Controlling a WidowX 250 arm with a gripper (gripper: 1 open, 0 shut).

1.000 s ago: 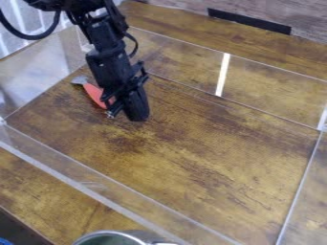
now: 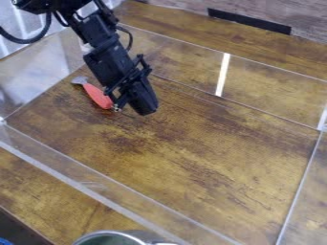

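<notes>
The black robot gripper [image 2: 132, 96] hangs low over the left part of the wooden table, tilted down toward the right; its fingertips are dark and look shut, with nothing visible between them. Just left of and partly behind it lies a red elongated object [image 2: 98, 97] with a pale tip at its upper left, its right part hidden by the gripper.
A transparent low wall [image 2: 115, 191] borders the wooden work area [image 2: 217, 153]. A metal pot [image 2: 109, 238] is cut off at the bottom edge. The middle and right of the area are clear. A dark strip lies at the back top.
The gripper has risen a little and shifted slightly over the last second, uncovering a bit more floor below it. The red object looks about the same.
</notes>
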